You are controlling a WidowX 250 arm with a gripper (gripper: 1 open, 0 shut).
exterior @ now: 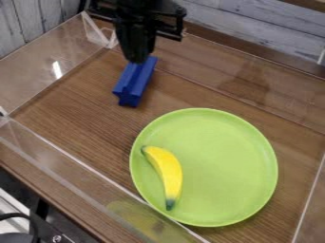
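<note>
The black robot gripper (135,43) hangs at the top centre, over the far end of a blue block (132,87), which lies on the wooden surface. Its fingers look shut, with nothing visible between them. A green plate (222,171) sits at the lower right, with a yellow banana (165,174) on its left side.
Clear plastic walls edge the surface on the left and at the front. A white wooden wall (254,28) stands at the back. The wood right of the blue block and left of the plate is bare.
</note>
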